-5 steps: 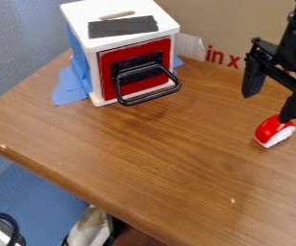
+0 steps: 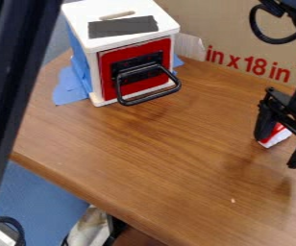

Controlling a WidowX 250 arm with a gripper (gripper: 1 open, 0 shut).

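My black gripper is low at the right of the camera view, open, its two fingers on either side of a red and white object lying on the wooden table. The gripper partly hides that object; whether the fingers touch it I cannot tell.
A white toy oven with a red door and black handle stands at the back left on blue material. A cardboard box is behind the table. The middle and front of the table are clear; its edge runs along the lower left.
My gripper has moved down from above the red and white object to around it, now covering much of it. The oven has not moved.
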